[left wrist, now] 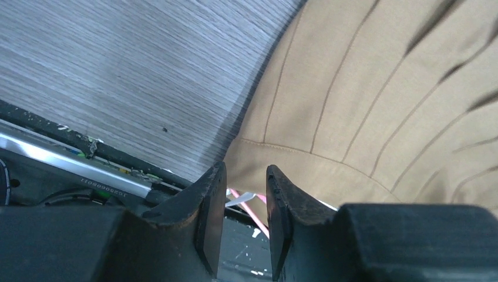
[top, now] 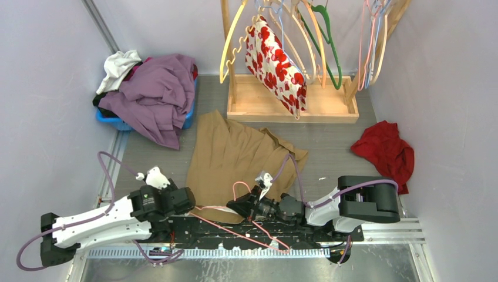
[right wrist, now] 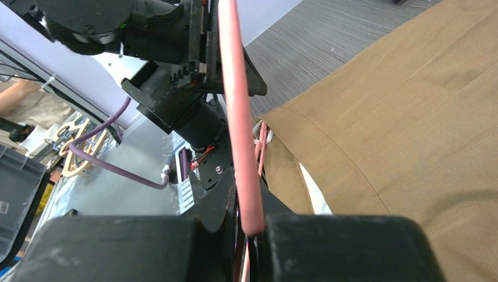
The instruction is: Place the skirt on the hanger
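The brown skirt (top: 235, 147) lies spread on the grey floor, its waistband toward the front edge. A pink hanger (top: 241, 235) reaches into the waist opening at the skirt's left corner, while its other end sticks out over the front edge. In the right wrist view the pink hanger (right wrist: 236, 111) rises from between the fingers of my right gripper, which is shut on it. Beside the skirt's left waist corner (left wrist: 239, 167), my left gripper stands open. Beyond its fingers (left wrist: 212, 200), the hanger's end and a pale clip show under the cloth.
Behind the skirt stands a wooden rack (top: 293, 117) with several hangers and a red-flowered cloth (top: 273, 64). A blue basket (top: 120, 124) of clothes is at the back left, a red cloth (top: 384, 150) at the right. Bare floor (top: 155, 170) lies left of the skirt.
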